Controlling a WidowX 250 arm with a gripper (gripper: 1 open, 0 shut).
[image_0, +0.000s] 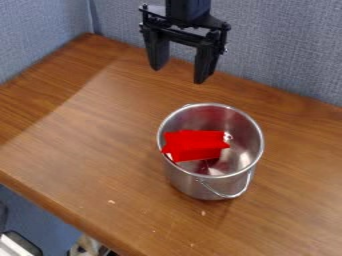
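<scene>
A shiny metal pot (241, 170) stands on the wooden table at the right of centre, with a red block (193, 144) lying inside it near its left side. My black gripper (182, 65) hangs open at the top of the view, above and behind the pot, with nothing between its two fingers.
The wooden table (94, 130) is clear to the left and right of the pot. Grey padded walls (281, 55) line the back and back left. The table's front left edge drops off at the lower left.
</scene>
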